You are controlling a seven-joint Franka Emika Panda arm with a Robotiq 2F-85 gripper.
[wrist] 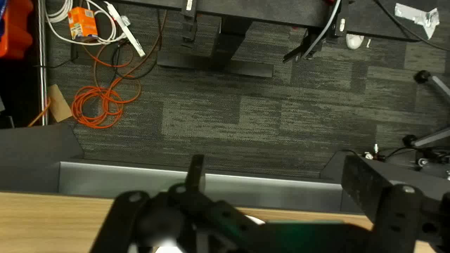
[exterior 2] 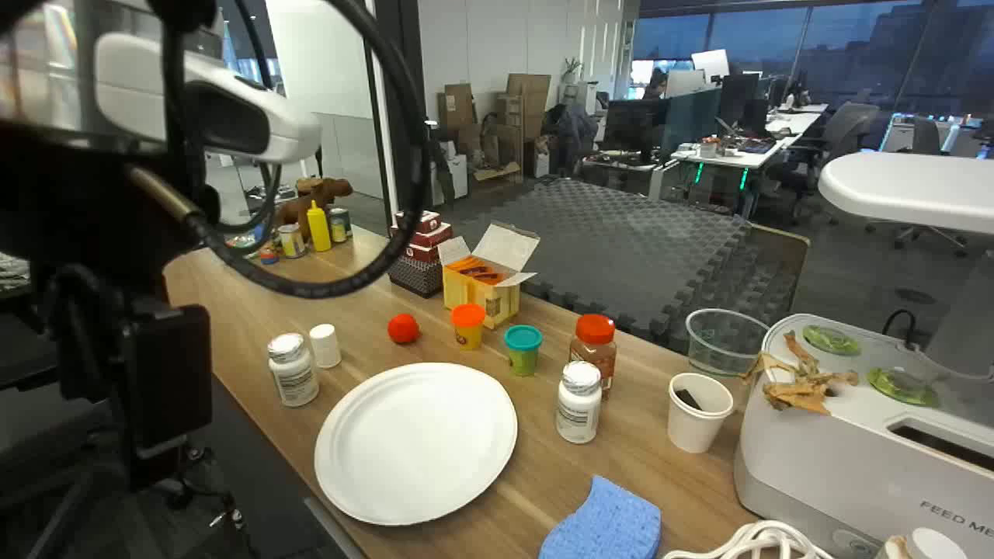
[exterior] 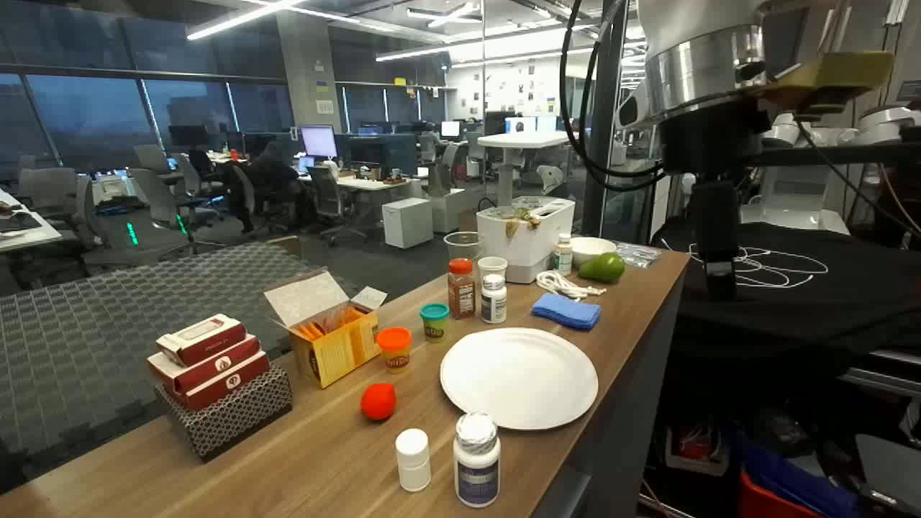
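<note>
My gripper stands open in the wrist view, its two black fingers wide apart with only floor and the desk's edge behind the gap. In exterior view 1 the black gripper [exterior: 719, 280] hangs off the desk's right side, clear of everything on top. A white plate [exterior: 519, 378] lies empty on the wooden desk. Near it are a red ball-like item [exterior: 378, 401], an orange-lidded tub [exterior: 394, 350], a teal-lidded tub [exterior: 434, 322] and a folded blue sponge cloth [exterior: 566, 311]. White bottles [exterior: 476, 466] stand upright at the near end.
An open yellow box [exterior: 337, 345] and stacked red boxes [exterior: 211, 362] line the far edge. A red-capped jar [exterior 2: 593, 349], a paper cup [exterior 2: 699, 410] and a white appliance [exterior 2: 857, 447] crowd one end. Bare wood lies around the plate.
</note>
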